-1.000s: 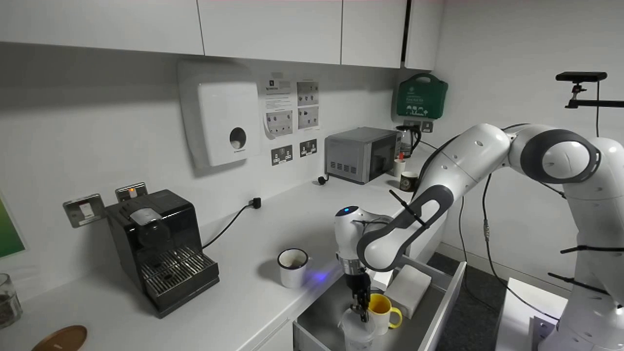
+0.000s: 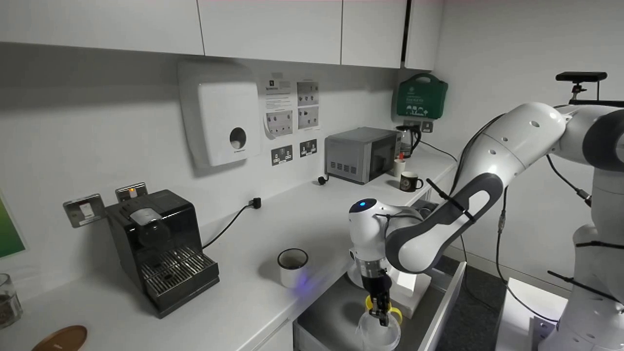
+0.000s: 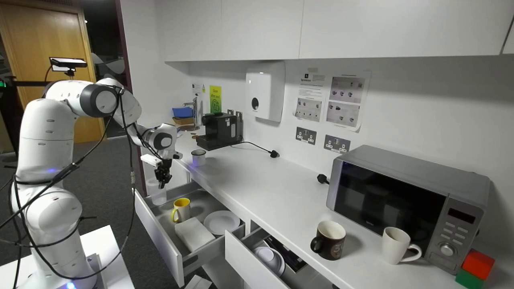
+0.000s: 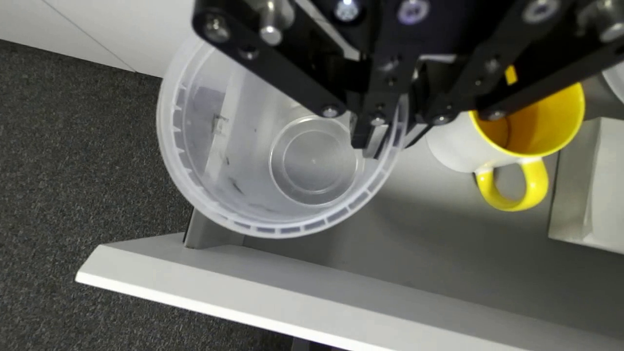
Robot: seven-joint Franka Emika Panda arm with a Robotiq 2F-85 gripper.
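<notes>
My gripper is shut on the rim of a clear plastic tub, one finger inside the wall and one outside. In exterior view 1 the tub hangs upright below the gripper, over the open drawer. Exterior view 2 shows the tub at the drawer's far end, near its front panel; whether it touches the drawer floor is hard to tell. Right beside it in the wrist view stands a white mug with a yellow inside and handle.
The drawer also holds a white box and a white plate. A second drawer stands open nearer the microwave. On the counter is a white, dark-rimmed mug, close to a black coffee machine.
My arm has shifted right in exterior view 1, toward the drawer's front, carrying the tub along. The tub now covers part of the yellow-handled mug there.
</notes>
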